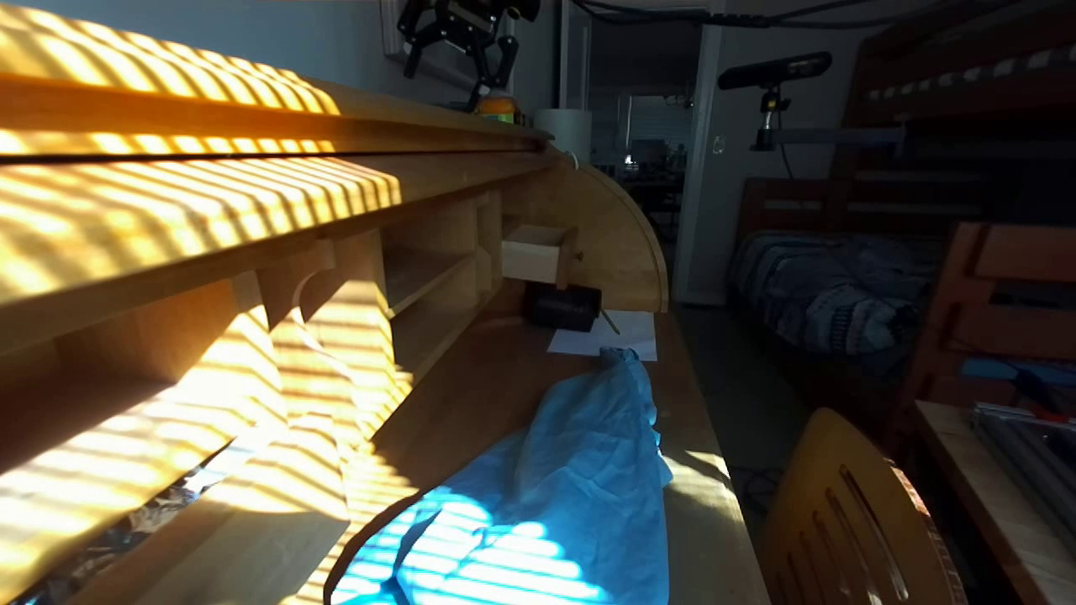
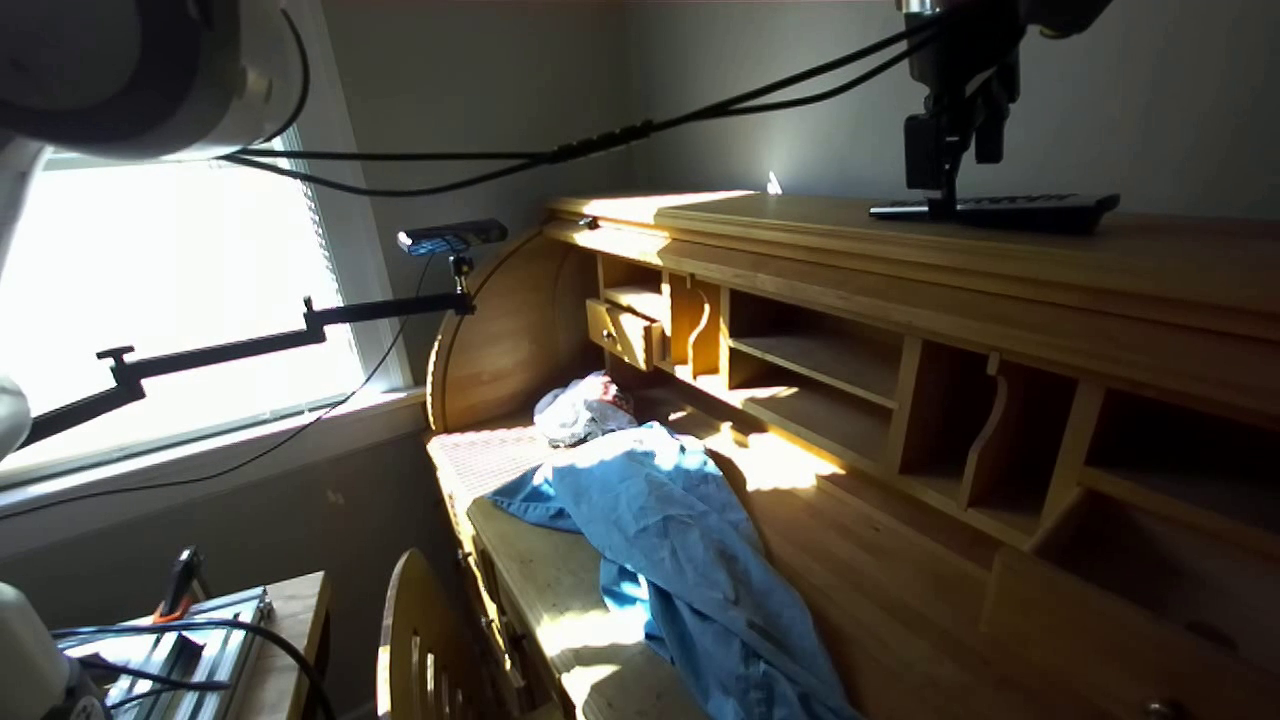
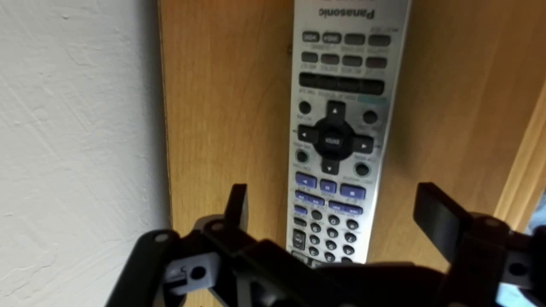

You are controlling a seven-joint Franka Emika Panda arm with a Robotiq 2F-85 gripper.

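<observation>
A silver Panasonic remote (image 3: pixel 335 138) with dark and blue buttons lies flat on the wooden desk top shelf (image 3: pixel 220 128). In the wrist view my gripper stands open, its fingers wide apart on either side of the remote's lower end, nothing held. From the second exterior view the gripper (image 2: pixel 956 162) points down over the remote (image 2: pixel 1008 212), one finger overlapping it in the picture; whether they touch I cannot tell. At the top of the first exterior view the gripper (image 1: pixel 459 81) hangs over the shelf, and the remote is hard to make out there.
A wall (image 3: pixel 82 128) runs close along the shelf's back. Below, a blue cloth (image 2: pixel 672 516) is spread over the desk. An orange item (image 1: pixel 496 107) and a white cylinder (image 1: pixel 567 134) stand near the shelf's far end. Cables (image 2: pixel 600 146) hang from the arm.
</observation>
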